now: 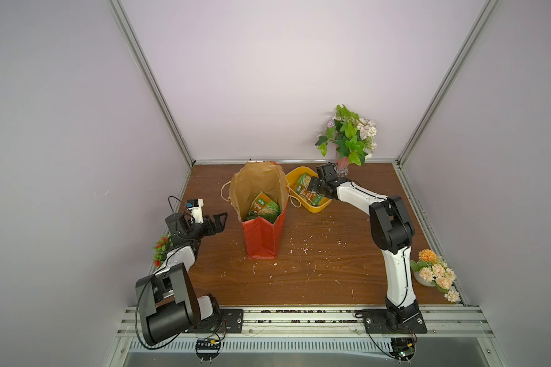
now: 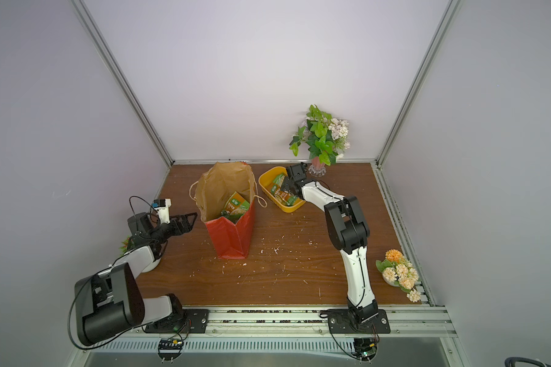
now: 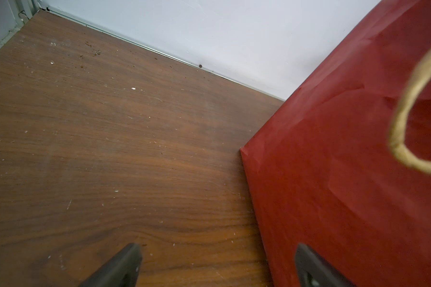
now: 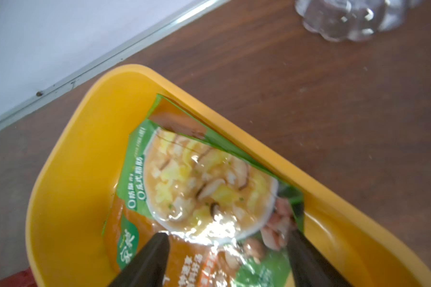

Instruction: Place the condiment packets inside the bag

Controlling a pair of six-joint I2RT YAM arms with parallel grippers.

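A paper bag (image 1: 262, 238), red outside and brown inside, stands upright at table centre with green-orange packets (image 1: 264, 206) in it. Right of it sits a yellow tray (image 4: 71, 162) holding more condiment packets (image 4: 206, 191). My right gripper is over the tray, fingers apart on either side of the top packet's lower part; whether they touch it is unclear. My left gripper (image 1: 220, 221) stands open left of the bag, facing its red side, with nothing between its fingers.
A glass vase (image 4: 349, 14) with flowers is behind the tray. Flower pots stand at the front right (image 1: 434, 272) and left edge (image 1: 160, 247). The front middle of the table (image 1: 318, 269) is clear apart from small scraps.
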